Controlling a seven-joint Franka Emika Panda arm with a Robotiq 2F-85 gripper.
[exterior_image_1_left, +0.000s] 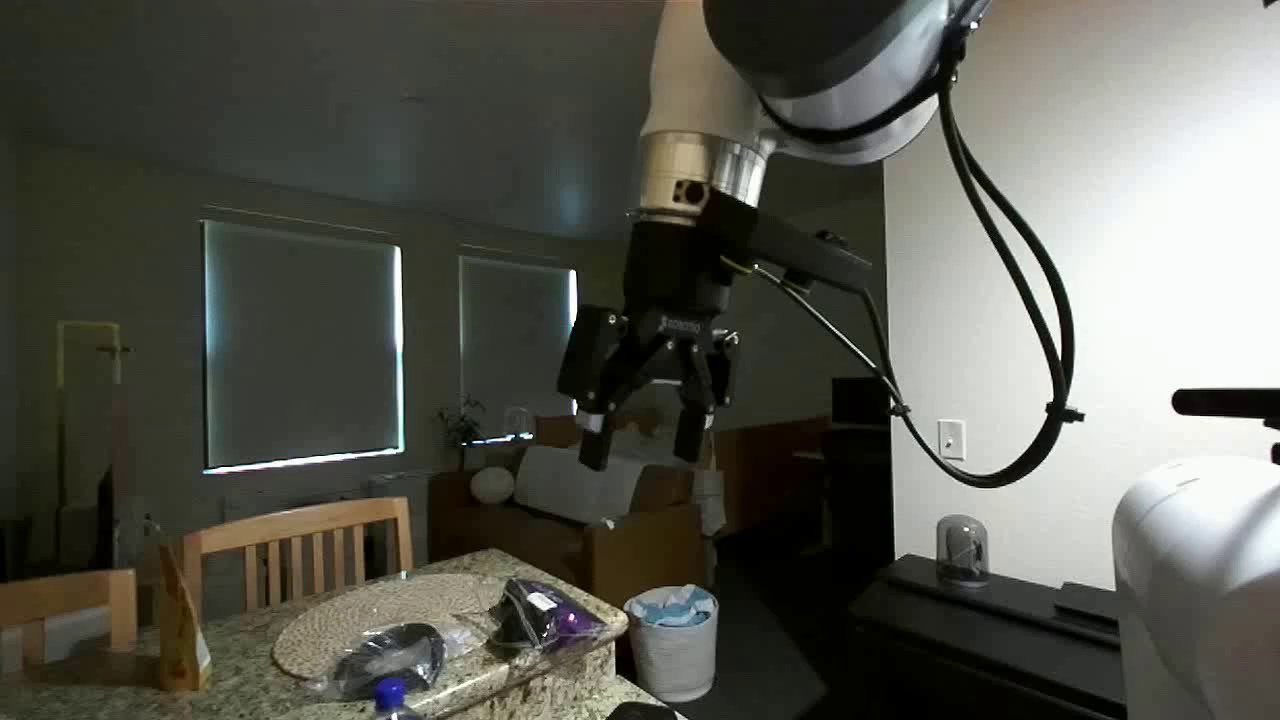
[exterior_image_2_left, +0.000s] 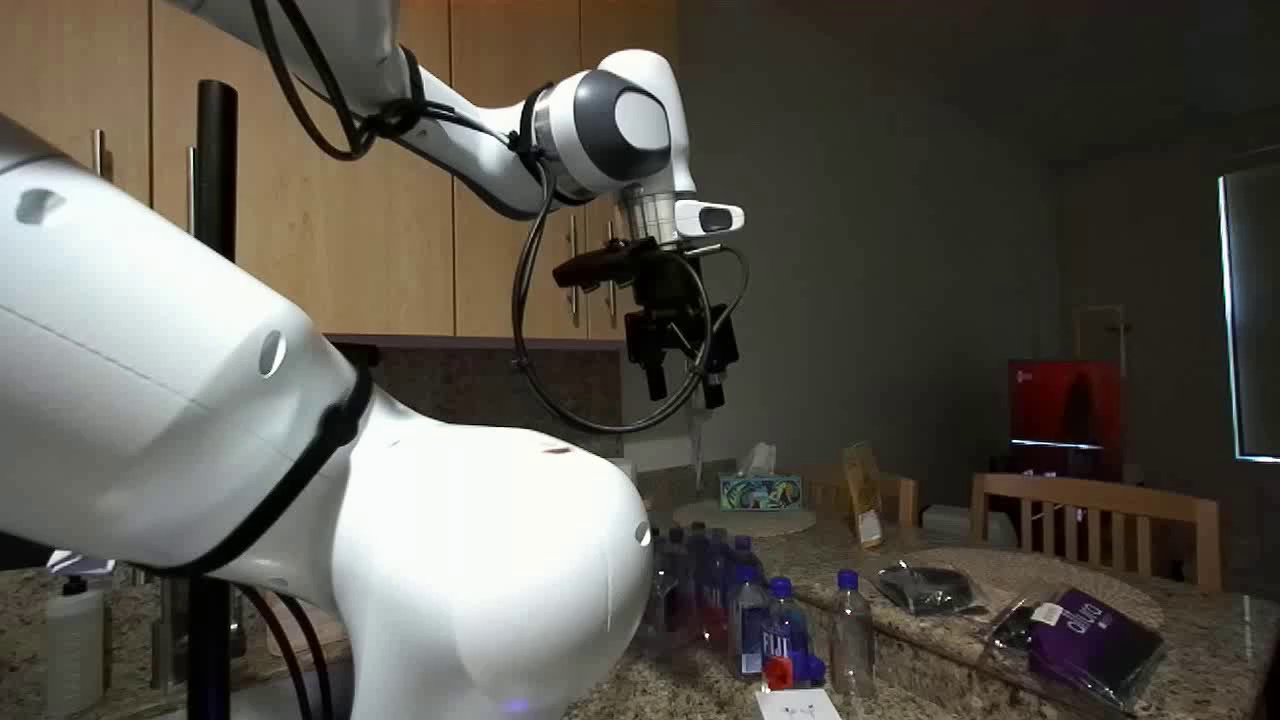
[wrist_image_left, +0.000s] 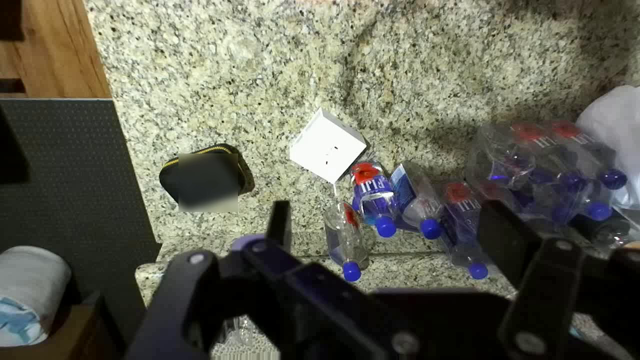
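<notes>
My gripper (exterior_image_1_left: 642, 450) hangs in mid-air, pointing down and open, with nothing between its fingers; it is high above the granite counter (wrist_image_left: 270, 72). Beneath it in the wrist view lie a white box (wrist_image_left: 328, 146) with small dark marks and, left of that, a dark pouch (wrist_image_left: 207, 180) with a yellow zipper, partly blurred. Several clear bottles with blue caps stand to the right of the box, among them a label-free one (wrist_image_left: 343, 234) and a Fiji bottle (wrist_image_left: 373, 195). The second exterior view shows my gripper (exterior_image_2_left: 686, 396) well above these bottles (exterior_image_2_left: 786, 624).
On the raised ledge lie a purple package (exterior_image_2_left: 1092, 642) and a bagged black item (exterior_image_2_left: 926, 588) by a woven mat (exterior_image_1_left: 306, 636). A tissue box (exterior_image_2_left: 761, 492) stands farther back. The counter's upper middle in the wrist view is clear. A white bin (exterior_image_1_left: 674, 654) stands on the floor.
</notes>
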